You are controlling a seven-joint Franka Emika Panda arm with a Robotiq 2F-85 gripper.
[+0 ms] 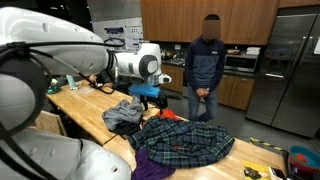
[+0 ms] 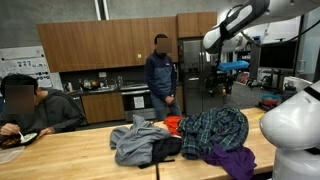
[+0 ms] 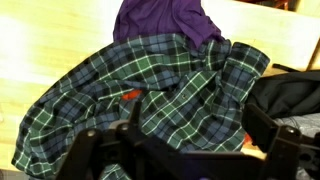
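Note:
A dark green and navy plaid cloth (image 3: 150, 75) lies crumpled on the wooden table, filling much of the wrist view. At its edge is a purple cloth (image 3: 170, 15), and a black cloth (image 3: 285, 93) lies on the other side. A grey cloth (image 2: 138, 140) is heaped farther along the table in exterior view 2. My gripper is open above the plaid cloth, its fingers wide apart with nothing held between them. In exterior view 1 the gripper (image 1: 152, 104) hangs clear of the table over the cloths.
A red item (image 2: 173, 124) sits behind the cloths. One person (image 1: 205, 65) stands at the table's far side; another person (image 2: 38, 105) sits at the left. Bare table (image 2: 60, 155) lies left of the grey heap. A blue bin (image 1: 302, 158) stands at the right.

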